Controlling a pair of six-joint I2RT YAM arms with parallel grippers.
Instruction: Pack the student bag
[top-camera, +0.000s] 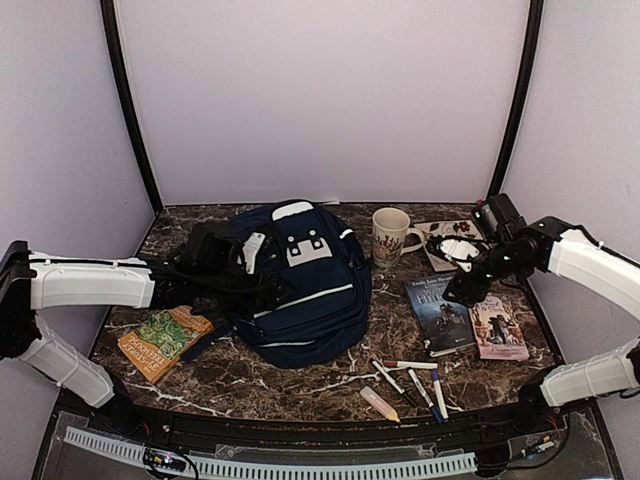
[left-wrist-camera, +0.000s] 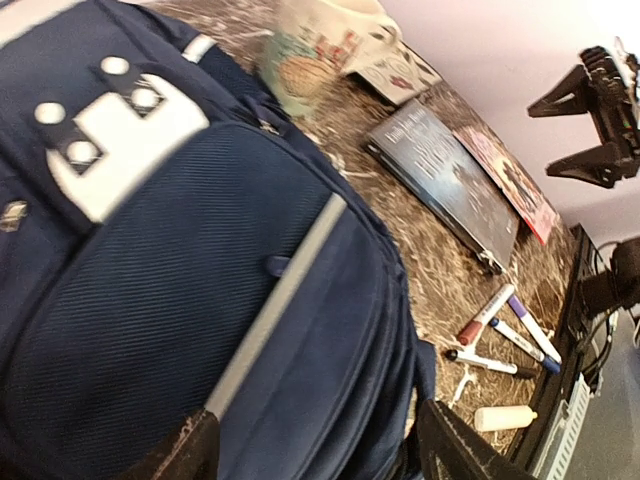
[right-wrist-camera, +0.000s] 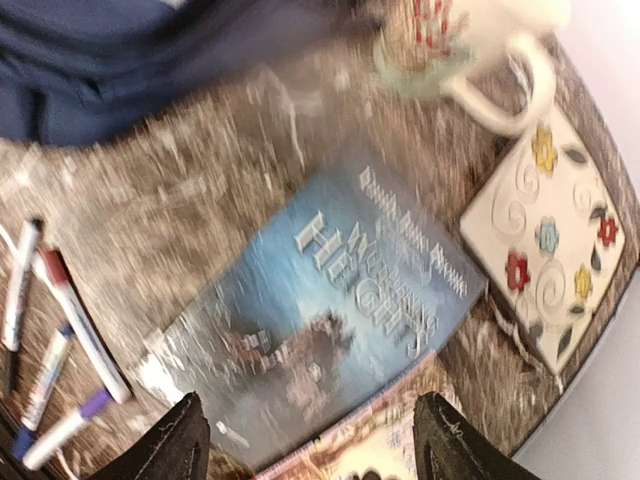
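Observation:
The navy backpack (top-camera: 310, 325) lies in the middle of the table, its front pocket and pale stripe up. Over its left part is my left gripper (top-camera: 268, 292). In the left wrist view its fingers (left-wrist-camera: 190, 445) stand apart above the dark cloth, gripping nothing that shows. My right gripper (top-camera: 462, 284) hovers over the blue-grey Wuthering Heights book (top-camera: 440, 318). Its fingers (right-wrist-camera: 175, 450) are spread, with books below and nothing held. To the right of that book lies a pink book (top-camera: 498, 325). An orange-green book (top-camera: 160, 343) is at the left.
A mug (top-camera: 392, 238) stands right of the backpack, near a flowered square item (top-camera: 450, 243) at the back. Several markers and a pale highlighter-like tube (top-camera: 380, 403) lie at the front edge. Bare table shows front left.

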